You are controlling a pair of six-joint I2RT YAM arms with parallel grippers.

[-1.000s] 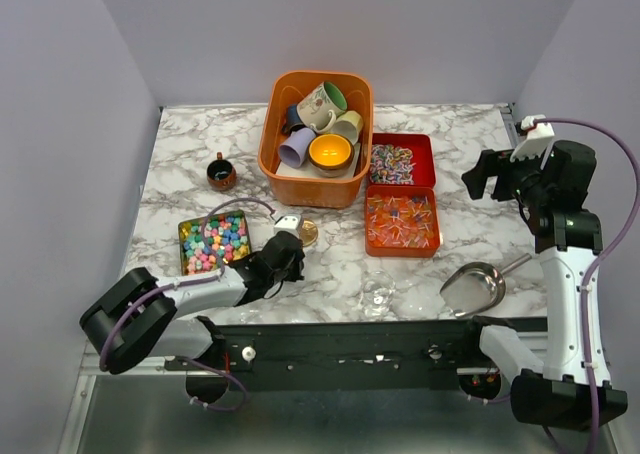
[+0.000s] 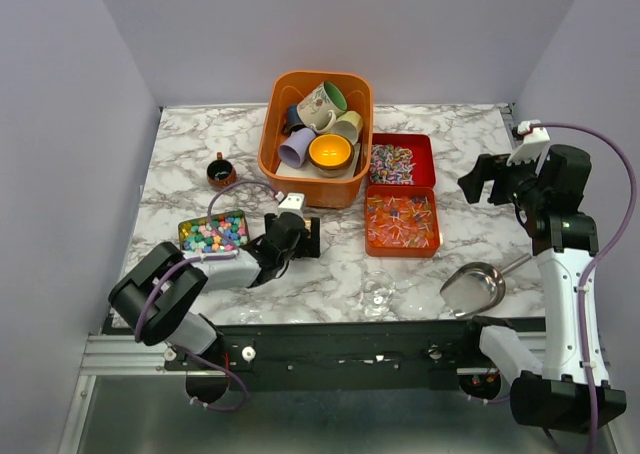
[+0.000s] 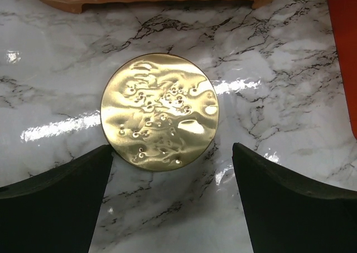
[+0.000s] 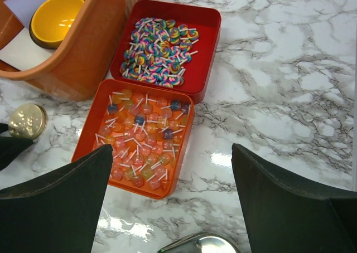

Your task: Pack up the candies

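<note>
A round gold lid (image 3: 160, 112) lies flat on the marble table, between and just beyond the open fingers of my left gripper; they do not touch it. From above, the left gripper (image 2: 292, 236) mostly hides the lid. My right gripper (image 2: 484, 178) stands open and empty over the table's right side. Colourful lollipops fill part of a red tray (image 4: 206, 58); clear orange-pink lollipops lie in an orange tray (image 4: 181, 166). Round coloured candies sit in a tray (image 2: 214, 234) at left. A clear glass jar (image 2: 378, 292) stands near the front edge.
A large orange bin (image 2: 268, 159) holding cups and a yellow bowl (image 2: 330, 152) stands at the back. A metal scoop (image 2: 473, 289) rests front right, and a dark mug (image 2: 221, 172) back left. Marble is clear right of the trays.
My left gripper has opened and moved back, over the gold lid, which showed beside it earlier. The right arm has shifted very slightly left.
</note>
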